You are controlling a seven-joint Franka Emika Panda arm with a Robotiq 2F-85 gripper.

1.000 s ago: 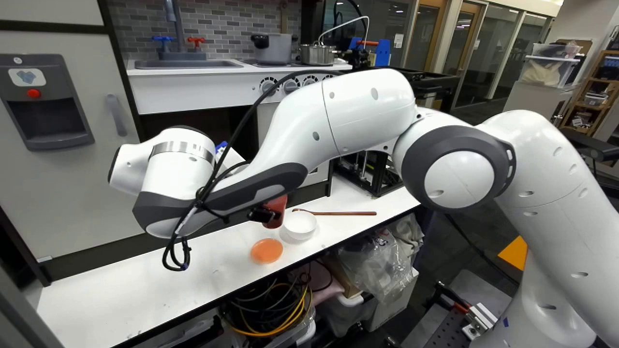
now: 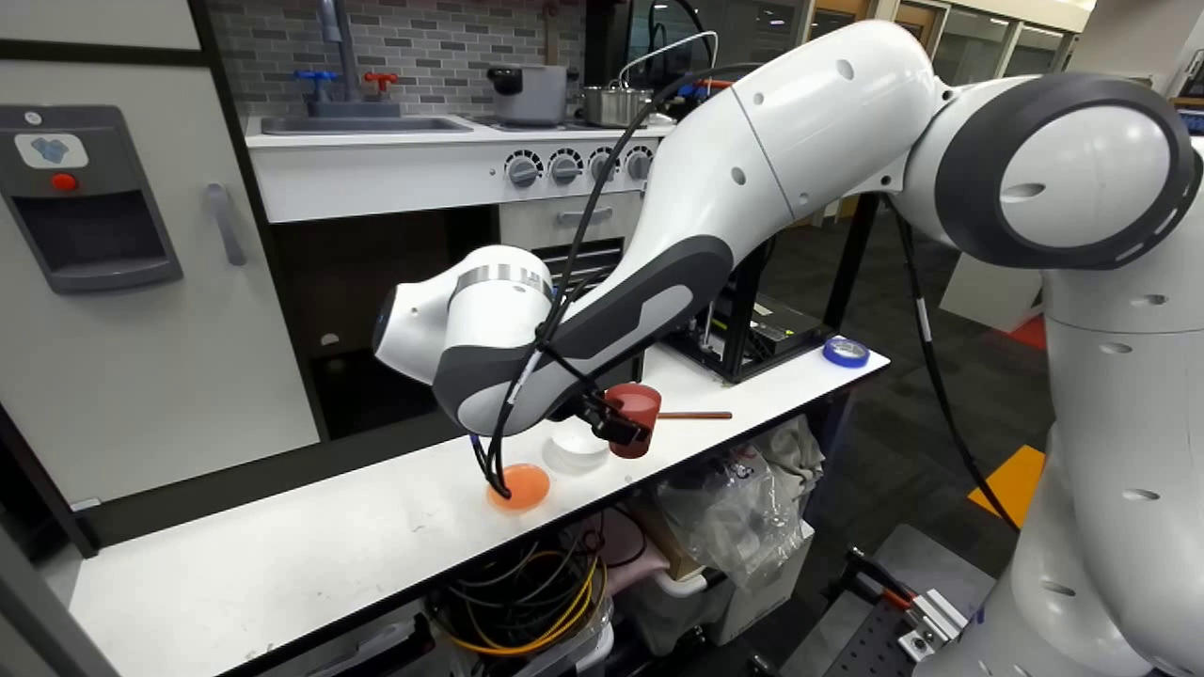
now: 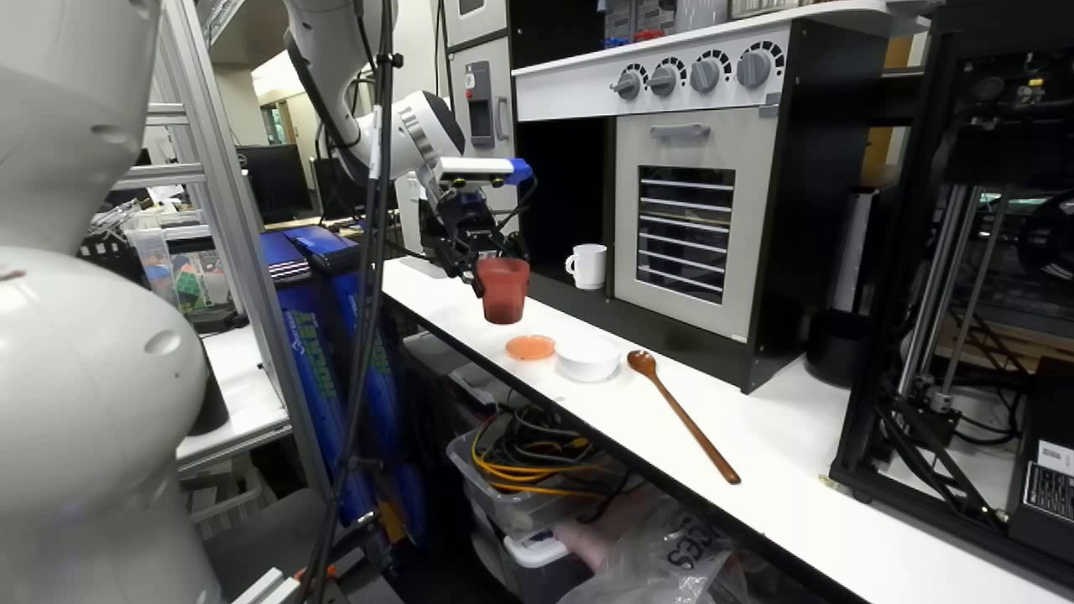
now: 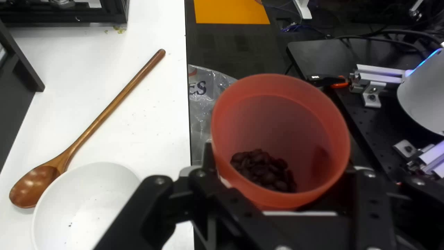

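A translucent red cup [image 3: 503, 294] hangs above the white counter, roughly upright, with my gripper [image 3: 496, 263] shut on it. Inside the cup, in the wrist view, dark brown beans [image 4: 264, 171] lie against one side of the bottom. A white bowl [image 4: 89, 204] rests on the counter, to the left of the cup in that view; it holds only a few dark specks. Close by the bowl lies a flat orange disc [image 3: 530, 348]. A wooden spoon [image 3: 690, 423] lies on the bowl's other side. In exterior view 1 the cup [image 2: 634, 419] overlaps part of the bowl.
Against the toy kitchen stands a white mug [image 3: 586, 267]. A black-framed machine [image 3: 936, 403] occupies the counter's far end, with a roll of blue tape [image 2: 846, 352] near it. Bins of cables [image 3: 529, 453] sit below the front edge. The counter's left stretch [image 2: 282, 542] is clear.
The arm and the held cup have moved right in exterior view 1, from the bowl's left side to its right. The bowl, disc and spoon have stayed put.
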